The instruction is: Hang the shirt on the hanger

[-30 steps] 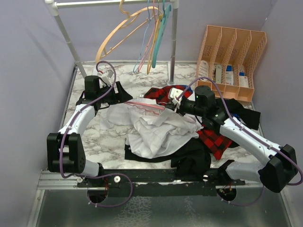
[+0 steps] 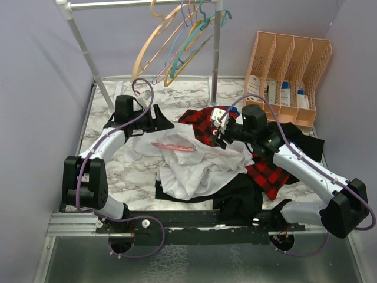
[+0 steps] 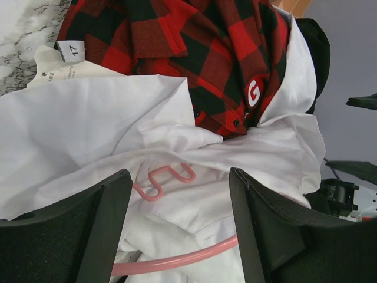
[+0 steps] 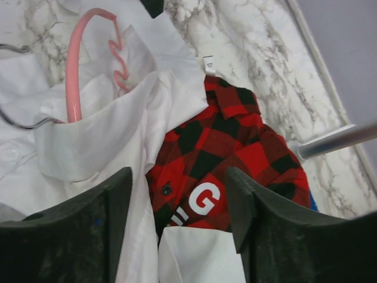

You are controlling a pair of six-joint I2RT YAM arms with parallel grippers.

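The white shirt [image 2: 191, 177] lies crumpled in the middle of the table. Across it rests a pink hanger [image 2: 174, 147]; in the right wrist view one part of the hanger [image 4: 73, 82] runs down behind a raised fold of the shirt [image 4: 94, 144], while its curved end stays outside. In the left wrist view its bent wire part [image 3: 171, 174] shows against white cloth. My left gripper [image 2: 169, 122] is above the shirt's far left side, fingers apart and empty. At the shirt's far right, my right gripper is open too, with cloth below and no clear grip on it.
A red and black checked shirt [image 2: 200, 121] lies just behind the white one, and black cloth [image 2: 241, 197] in front. Several hangers [image 2: 191, 44] dangle from the rack [image 2: 215, 59] at the back. An orange divided bin [image 2: 288, 65] stands back right. Bare marble shows at left.
The hanger, earlier stretched between both grippers, now lies lower on the shirt, apart from them. My left gripper has shifted slightly right. The hangers on the rack have swung.
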